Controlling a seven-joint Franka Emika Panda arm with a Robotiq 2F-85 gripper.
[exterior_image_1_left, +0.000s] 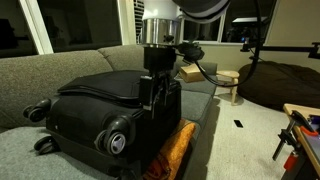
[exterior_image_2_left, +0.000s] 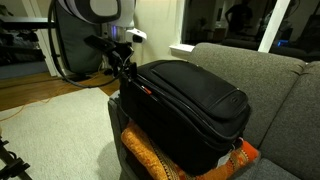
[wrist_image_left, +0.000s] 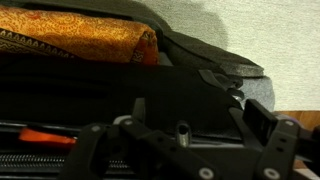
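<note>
A black suitcase (exterior_image_1_left: 85, 118) lies on its side on the grey sofa, its wheels toward the left in exterior view 1. Exterior view 2 shows its padded face (exterior_image_2_left: 190, 85) and a small red mark by the upper edge. My gripper is open over the suitcase's edge, fingers spread, and in the wrist view dark fabric fills the space beneath them. Against the black case, whether the fingertips touch it is hard to tell. Close to the near fingers runs a zipper (wrist_image_left: 40, 160) beside a red-orange tag (wrist_image_left: 47, 136).
An orange patterned cloth (exterior_image_2_left: 165, 150) is pressed between the suitcase and the sofa's front edge. The sofa back (exterior_image_1_left: 40, 75) stands behind the case. Pale carpet (exterior_image_1_left: 250, 135) lies open beyond the seat, with a wooden table (exterior_image_1_left: 305, 115) at the far right.
</note>
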